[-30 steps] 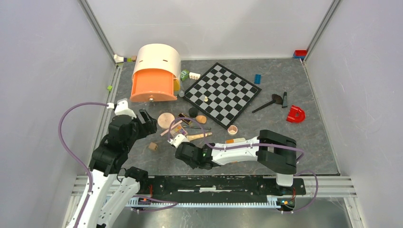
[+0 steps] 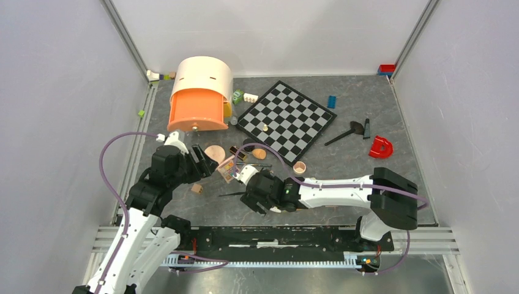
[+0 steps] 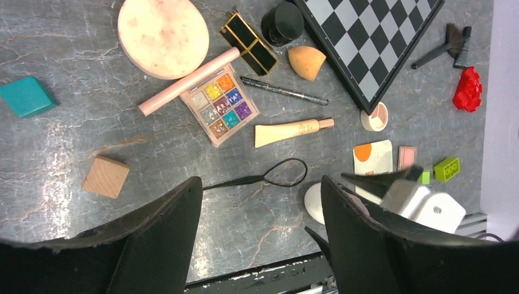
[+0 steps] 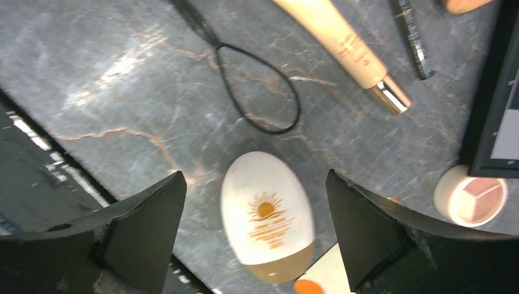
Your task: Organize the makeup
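Note:
An orange drawer (image 2: 194, 116) stands pulled out of the rounded cream box (image 2: 205, 72). My left gripper is open and empty, hovering above the makeup. Below it lie the glitter palette (image 3: 221, 109), a pink tube (image 3: 188, 81), a round pink puff (image 3: 163, 38), a black pencil (image 3: 284, 90), a beige tube (image 3: 292, 130), an orange sponge (image 3: 306, 62) and a looped black tool (image 3: 269, 176). My right gripper is part open, with a white oval item (image 4: 267, 211) below and between its fingers in the right wrist view; contact does not show.
A chessboard (image 2: 286, 121) fills the back middle. Further right are a black brush (image 2: 347, 131) and a red object (image 2: 380, 147). A wooden cube (image 3: 106, 176) and a teal block (image 3: 28, 97) lie at the left. Bare tabletop shows at the right.
My left gripper has shifted right and slightly forward, over the palette area. The right arm has swung right.

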